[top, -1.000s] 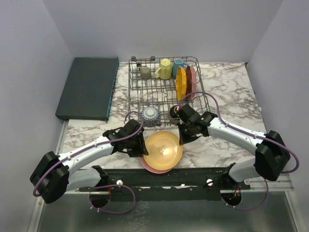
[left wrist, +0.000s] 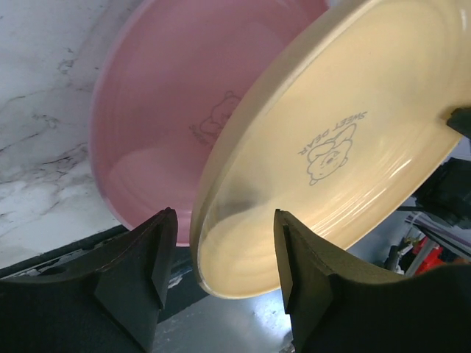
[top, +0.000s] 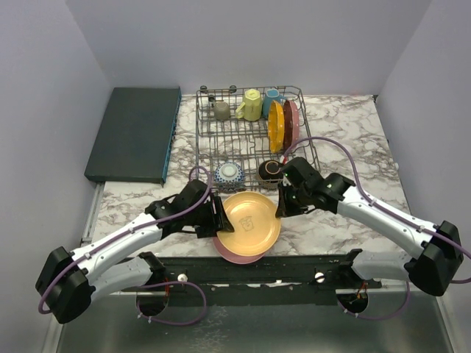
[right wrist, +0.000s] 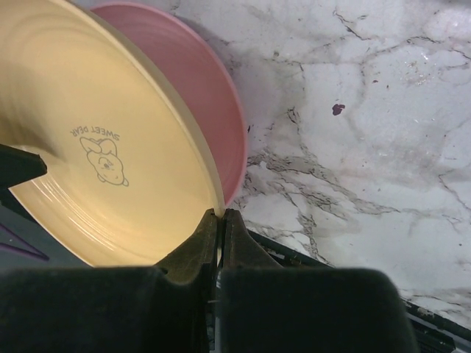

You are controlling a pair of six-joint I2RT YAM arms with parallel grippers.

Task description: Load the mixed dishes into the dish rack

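A pale yellow plate (top: 254,228) with a bear drawing hangs tilted above a pink plate (top: 234,256), which lies on the counter's front part. My right gripper is shut on the yellow plate's right rim. At the opposite side, my left gripper stands open, its two fingers apart on either side of the yellow rim. Most of the pink plate is covered from above; in the left wrist view its face (left wrist: 165,110) shows beside the yellow one.
Behind the plates, the wire dish rack (top: 234,137) holds an orange plate (top: 276,126), a pink-red plate (top: 293,121), a yellow-green mug (top: 252,104), a blue mug (top: 271,103) and bowls at its front. A dark box (top: 134,134) stands left. Marble counter at right is clear.
The yellow plate has shifted slightly to the right and towards the rack, along with both grippers. My right forearm has swung outward and forward. The pink plate stays in place.
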